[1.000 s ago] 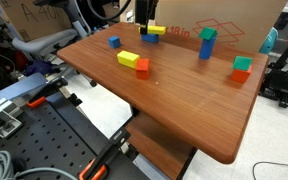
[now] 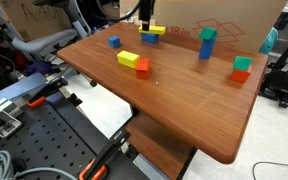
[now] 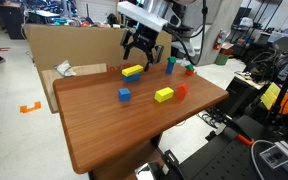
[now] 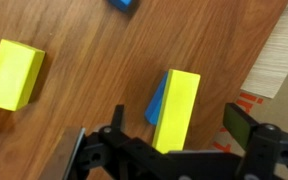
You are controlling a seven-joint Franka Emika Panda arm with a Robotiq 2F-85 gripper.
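Observation:
A yellow block (image 3: 132, 71) lies on top of a blue block (image 3: 131, 78) toward the back of the wooden table. My gripper (image 3: 144, 52) hangs just above this pair, its fingers spread apart. From the wrist view, the yellow block (image 4: 178, 108) shows between the open fingers, with a gap on either side. Part of the blue block (image 4: 155, 102) peeks out from under it, turned at a slight angle; the remainder is covered.
A single blue block (image 2: 114, 42), a yellow block (image 2: 129, 58) and a red block (image 2: 142, 67) stand nearby. Farther along are a green-topped blue stack (image 2: 206, 43) and a green block on red (image 2: 242, 68). The table's front portion (image 2: 204, 115) is bare.
The arm and gripper have shifted slightly at the top of exterior view 1. The blocks stay where they were.

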